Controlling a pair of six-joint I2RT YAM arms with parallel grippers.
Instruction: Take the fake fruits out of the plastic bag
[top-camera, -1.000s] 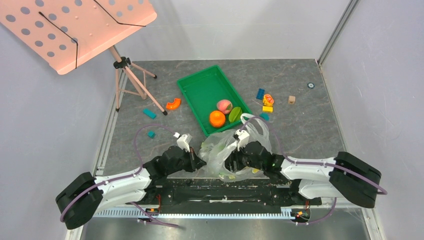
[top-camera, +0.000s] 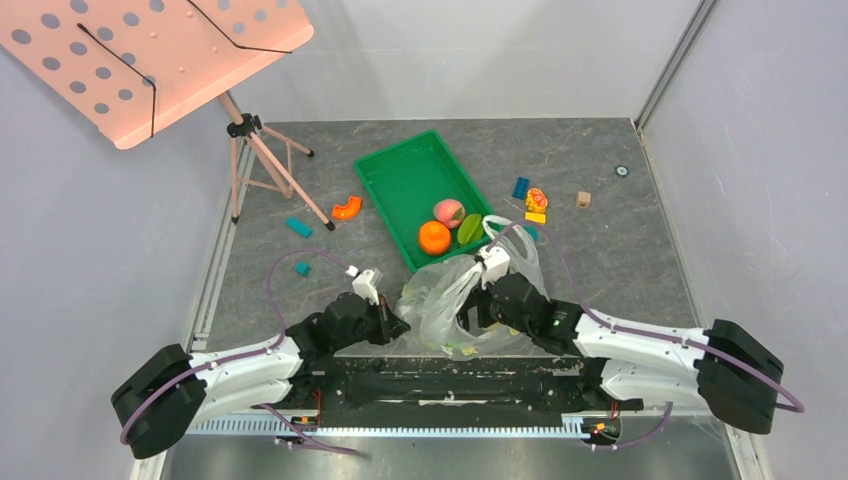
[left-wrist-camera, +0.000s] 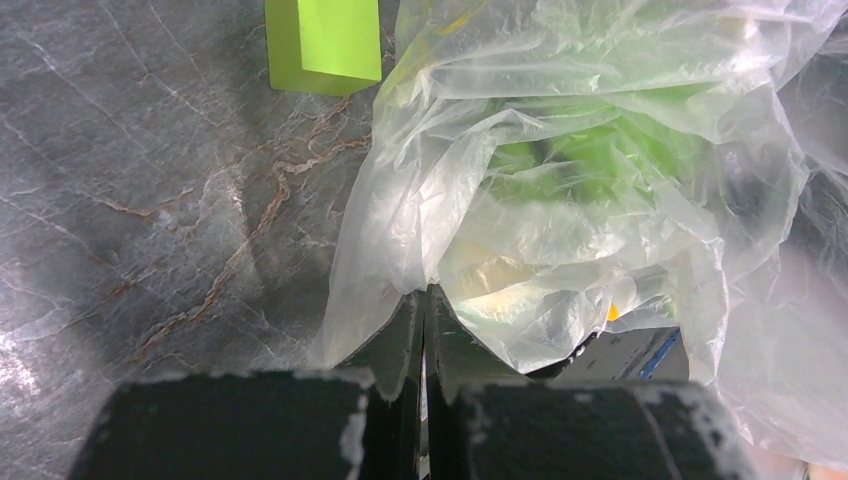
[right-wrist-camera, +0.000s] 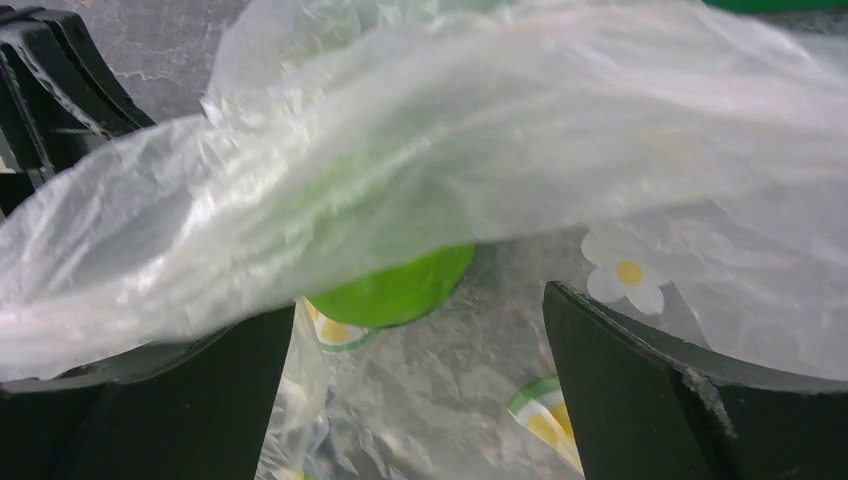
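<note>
The translucent plastic bag (top-camera: 438, 310) lies crumpled at the front of the floor, with green showing through it in the left wrist view. My left gripper is shut at the bag's left edge; whether film is pinched in its tips is unclear. My right gripper is open inside the bag, film across its top, with a rounded green fruit (right-wrist-camera: 395, 285) seen between and beyond its fingers. In the green tray (top-camera: 405, 180) are an orange (top-camera: 434, 237), a peach (top-camera: 449, 212) and a green carambola (top-camera: 470, 229).
Small toy blocks lie left and right of the tray, including a teal block (top-camera: 299, 227) and an orange curved piece (top-camera: 347, 208). A pink stand (top-camera: 262, 155) is at back left. Bare floor is free at the right.
My right arm moved rightward over the last second, the gripper shifting within the bag. My left arm has stayed still.
</note>
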